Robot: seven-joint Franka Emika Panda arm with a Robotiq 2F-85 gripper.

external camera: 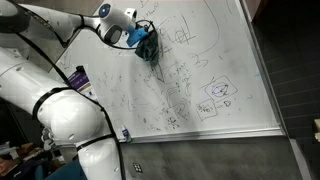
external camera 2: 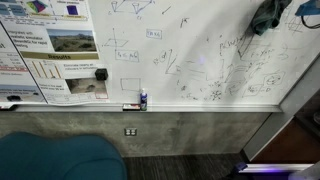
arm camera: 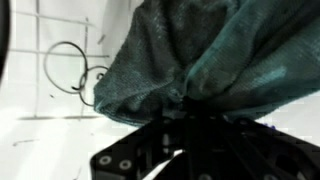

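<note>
A dark green cloth (external camera: pixel 149 47) hangs bunched from my gripper (external camera: pixel 142 40), up against the whiteboard (external camera: pixel 195 65). In the wrist view the cloth (arm camera: pixel 205 55) fills the upper middle and right, folds gathering at the gripper, whose fingers are closed on it. The fingertips are mostly hidden by fabric and shadow. At the top right of the second exterior view, the cloth (external camera 2: pixel 268 15) appears as a dark bundle in front of the board.
Handwriting and drawings (external camera 2: pixel 220 85) cover much of the board. A ledge (external camera 2: pixel 200 107) along its bottom edge holds a spray bottle (external camera 2: pixel 143 98) and an eraser (external camera 2: pixel 131 107). Posters (external camera 2: pixel 60 50) hang at the left. A teal chair (external camera 2: pixel 60 157) stands below.
</note>
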